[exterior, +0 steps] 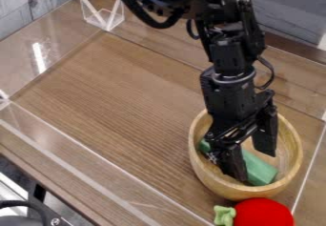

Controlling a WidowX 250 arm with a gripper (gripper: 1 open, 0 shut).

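My black gripper [234, 134] reaches down into a tan wooden bowl [287, 144] at the lower right. A green block [258, 170] lies in the bowl, partly hidden by the gripper, whose fingers are low among the bowl's contents. I cannot tell whether anything is between them.
A red object with a green top [265, 214], like a tomato or strawberry toy, sits at the bottom right beside the bowl. A clear holder [102, 10] stands at the back left. The left and middle of the wooden table [109, 106] are clear.
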